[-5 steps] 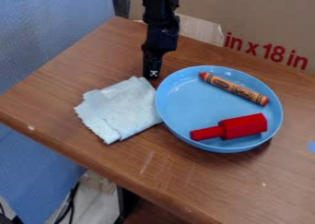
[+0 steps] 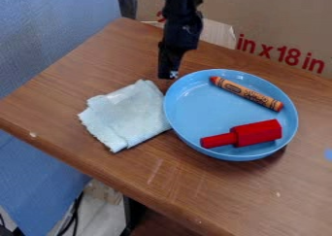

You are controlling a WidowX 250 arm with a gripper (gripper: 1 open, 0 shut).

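My dark gripper [image 2: 170,67] hangs at the back of the wooden table, above the spot between a folded white cloth [image 2: 123,116] and a blue plate [image 2: 195,109]; its fingertips are small and dark, and I cannot tell whether they are open or shut. On the plate lie an orange crayon [image 2: 247,92] at the upper right and a red object with a handle [image 2: 257,132] at the lower part.
A cardboard box [image 2: 279,26] with red lettering stands behind the table. The bare wood [image 2: 65,84] at left and the front of the table are clear. The table's left edge borders blue fabric [image 2: 46,182].
My gripper has moved up and slightly to the right, away from the cloth. The cloth, plate and things on it look unchanged.
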